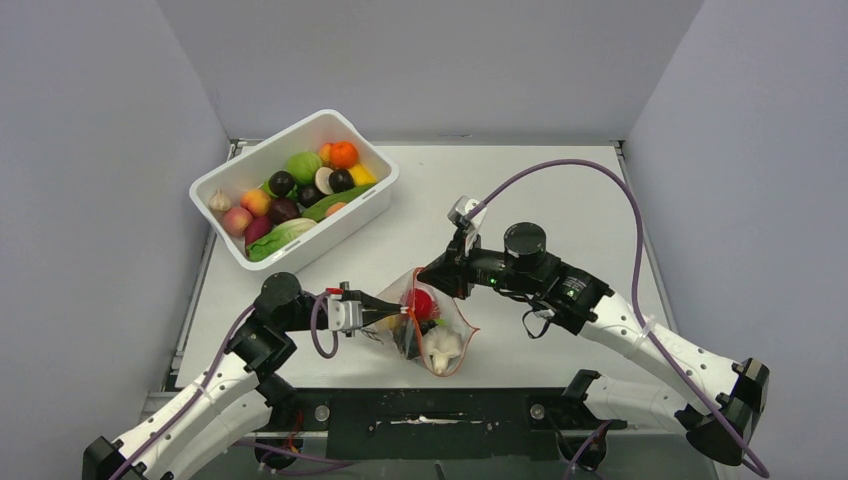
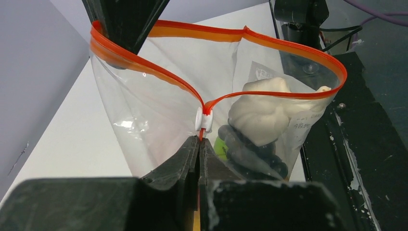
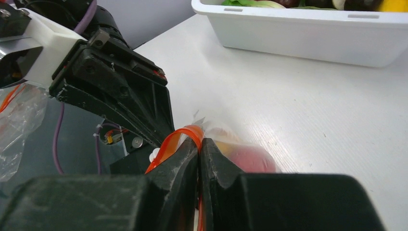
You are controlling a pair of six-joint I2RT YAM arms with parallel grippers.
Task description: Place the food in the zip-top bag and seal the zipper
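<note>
The clear zip top bag with orange zipper edges stands with its mouth open, holding a red item, a pale bulb-like food and dark and green pieces. Its white slider sits at the near end of the orange strips. Just below the slider, my left gripper is shut on the bag's zipper end. My right gripper is at the opposite side of the mouth, its fingers close together with the orange edge running between them. A fingertip shows through the film in the left wrist view.
A white bin of fruit and vegetables stands at the back left. Bare white table lies behind and right of the bag. A dark strip runs along the table's front.
</note>
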